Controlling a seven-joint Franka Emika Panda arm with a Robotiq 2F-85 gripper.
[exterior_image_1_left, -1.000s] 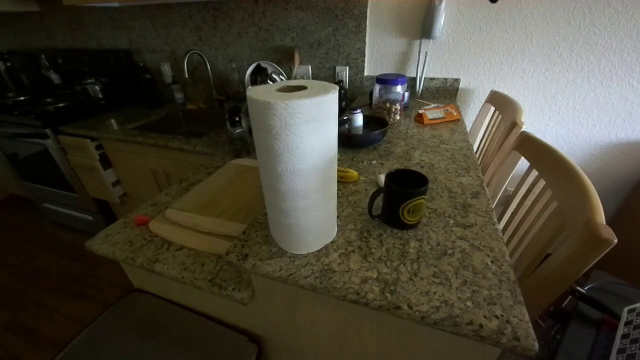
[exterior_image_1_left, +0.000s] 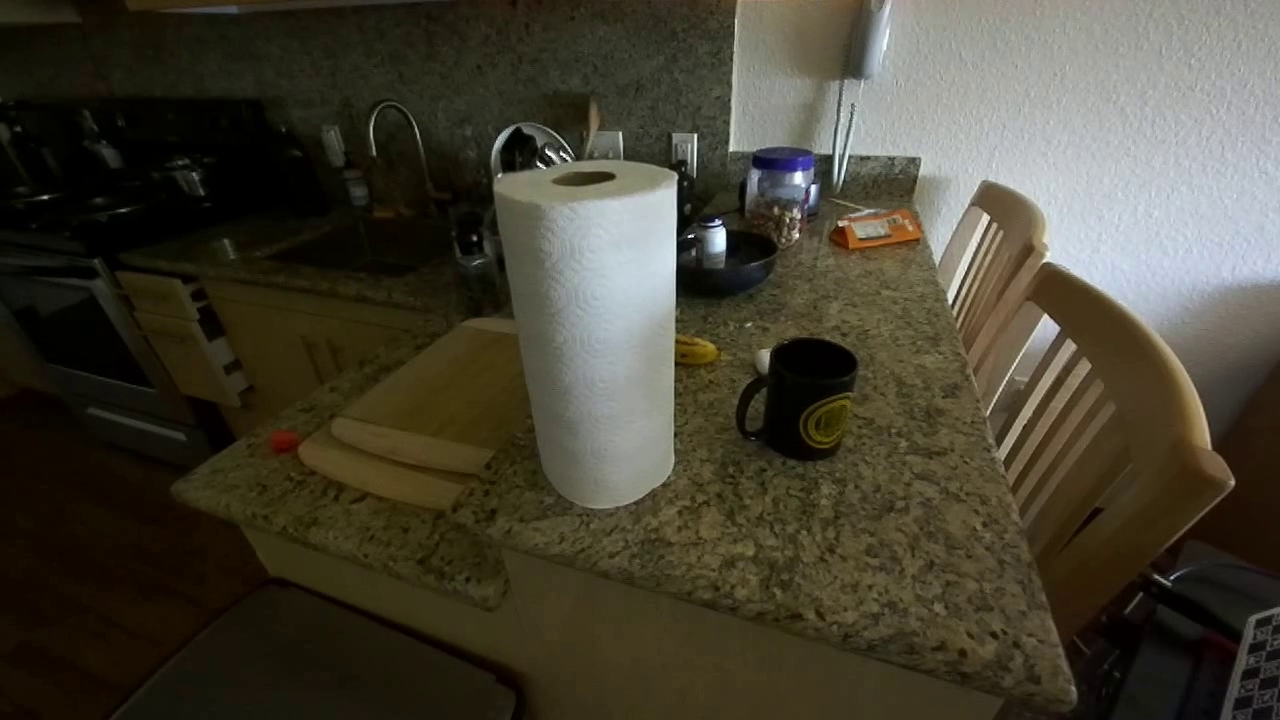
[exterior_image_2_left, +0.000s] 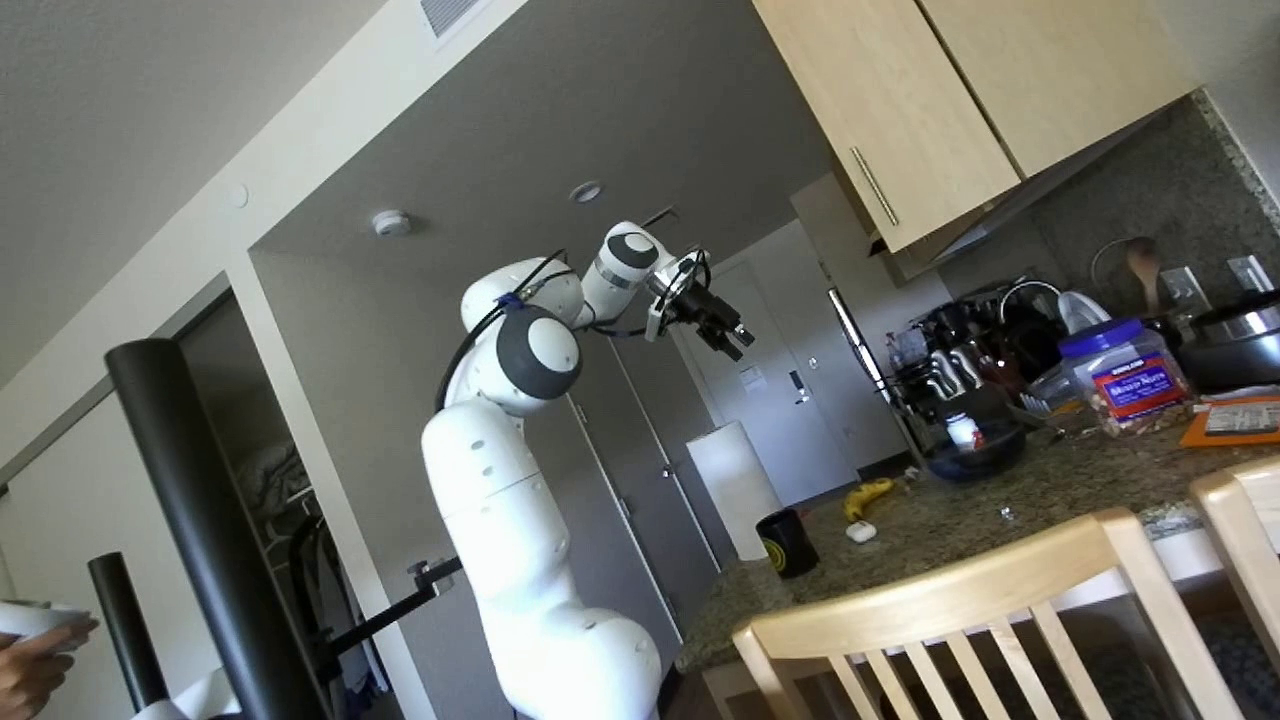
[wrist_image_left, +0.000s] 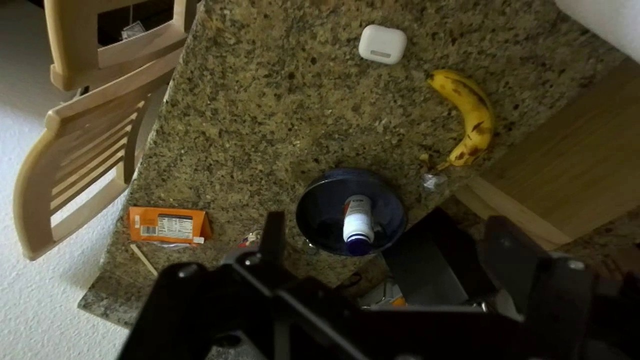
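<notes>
High over the counter, my gripper (exterior_image_2_left: 739, 341) is clear of every object. From the wrist view, its two dark fingers stand wide apart, the gripper open and empty. Below them on the counter sits a dark round pan (wrist_image_left: 318, 210) holding a white bottle (wrist_image_left: 358, 216) with a blue cap. A yellow banana (wrist_image_left: 477, 120) with brown spots lies beside the pan, and a small white case (wrist_image_left: 382, 44) is farther off. The black mug (exterior_image_1_left: 812, 396) with a yellow emblem stands upright near the paper towel roll (exterior_image_1_left: 600, 348).
Wooden cutting boards (exterior_image_1_left: 444, 384) lie left of the roll. A purple-lidded jar (exterior_image_1_left: 780, 192) and an orange packet (exterior_image_1_left: 882, 228) are at the counter's far end. Wooden chairs (exterior_image_1_left: 1092, 444) line the right edge. Bare granite (exterior_image_1_left: 888, 516) lies in front of the mug.
A small dark shape at the top edge of exterior view 1 has gone out of view. The objects on the counter have stayed put.
</notes>
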